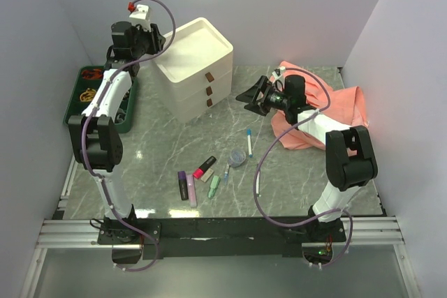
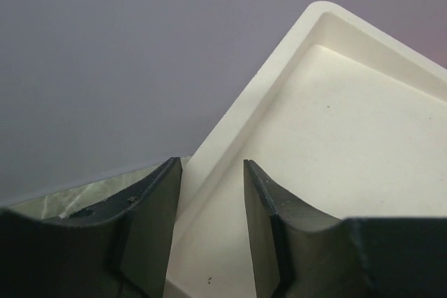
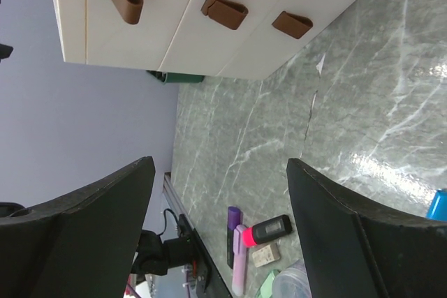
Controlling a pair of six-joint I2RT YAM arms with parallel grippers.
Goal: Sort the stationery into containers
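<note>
My left gripper is open at the left rim of the white drawer cabinet (image 1: 221, 50). In the left wrist view the rim (image 2: 230, 128) runs between its fingers; contact cannot be judged. The cabinet's recessed top is empty. To the right of the cabinet, my right gripper (image 1: 246, 99) is open, with nothing between its fingers. On the table lie a purple-capped marker (image 1: 183, 186), a pink pen (image 1: 191, 191), a red-and-black marker (image 1: 204, 167), an eraser (image 1: 208, 175), a green item (image 1: 214, 187), a blue-and-clear item (image 1: 226, 173) and a blue-capped marker (image 1: 249, 143).
A green compartment tray (image 1: 126, 125) sits left of the cabinet, partly under my left arm. Beside the pens stands a small clear container (image 1: 237, 157). A pink cloth (image 1: 353, 106) lies crumpled behind my right arm. Three brown tabs (image 1: 209, 91) mark the drawer fronts.
</note>
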